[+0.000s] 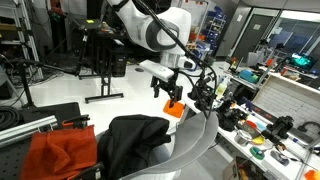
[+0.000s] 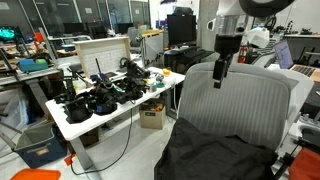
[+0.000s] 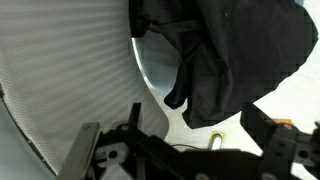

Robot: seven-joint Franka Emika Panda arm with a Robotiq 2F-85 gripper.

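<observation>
A black cloth (image 1: 135, 142) lies rumpled over the seat of a grey office chair, against its backrest (image 1: 197, 135). In exterior view 2 the cloth (image 2: 210, 155) spreads in front of the mesh backrest (image 2: 245, 105). Above and apart from the cloth hangs my gripper (image 1: 172, 101), pointing down. The wrist view has the open gripper at its lower edge, its two fingers far apart with nothing between them. Past the fingertips, the dark cloth (image 3: 225, 60) fills the upper right and the mesh backrest (image 3: 70, 70) the left.
An orange-red cloth (image 1: 62, 152) sits left of the chair. A white table (image 2: 100, 122) crowded with black objects stands beyond the backrest, with a cardboard box (image 2: 152, 115) by it. An orange item (image 1: 173, 108) lies on the pale floor behind the gripper.
</observation>
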